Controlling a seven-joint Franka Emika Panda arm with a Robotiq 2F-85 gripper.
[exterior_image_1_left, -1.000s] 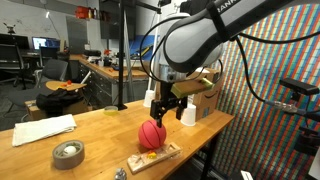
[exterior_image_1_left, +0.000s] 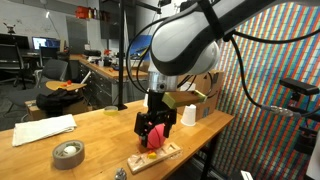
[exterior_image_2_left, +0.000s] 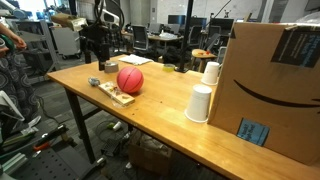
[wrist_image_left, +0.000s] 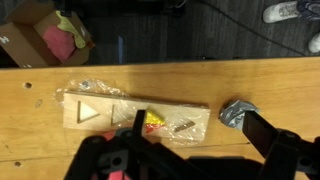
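Observation:
A pale wooden board (exterior_image_2_left: 116, 94) with shaped cutouts lies near the table's edge, partly over clear wrap in the wrist view. On the board (wrist_image_left: 95, 110) sits a small yellow and red piece (wrist_image_left: 153, 120). The red ball (exterior_image_2_left: 131, 79) rests beside the board; my gripper partly hides the ball (exterior_image_1_left: 155, 137) in exterior view 1. A crumpled silver lump (wrist_image_left: 236, 112) lies off the board's end. Over the board hangs my gripper, open, nothing between its fingers. From the side, the gripper (exterior_image_1_left: 156, 130) appears above and to the left of the ball.
A roll of tape (exterior_image_1_left: 69, 154) and a white cloth (exterior_image_1_left: 44, 131) lie on the table. White cups (exterior_image_2_left: 199, 102) and a large cardboard box (exterior_image_2_left: 270, 85) stand along one side. Bare wood (exterior_image_2_left: 172, 110) shows between ball and cups.
My gripper has come down and a little leftward in exterior view 1, and now covers more of the red ball. Board, ball and tape have stayed in place.

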